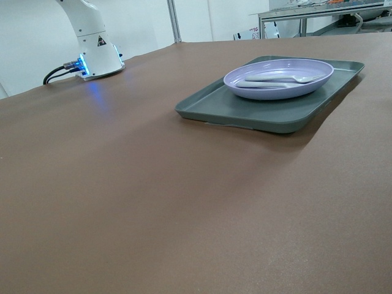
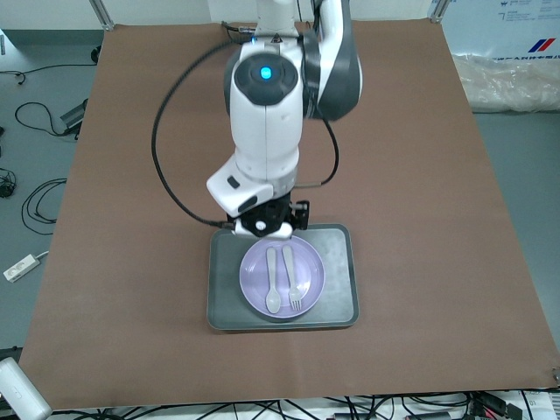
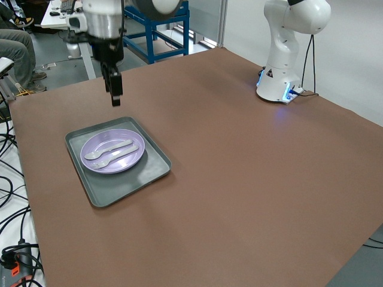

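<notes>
A lavender plate [image 2: 308,271] rests on a grey-green tray [image 2: 227,306], holding a white spoon [image 2: 272,297] and a white fork [image 2: 291,280] side by side. These also show in the top view and the right view. My gripper [image 3: 115,101] hangs in the air beyond the plate, pointing down, with nothing visible held. In the left view it is mostly hidden under the arm's head; whether its fingers are open or shut is unclear.
The brown table [image 2: 131,289] is clear around the tray. A white robot base [image 3: 278,84] stands at one edge. Cables lie off the table's edges.
</notes>
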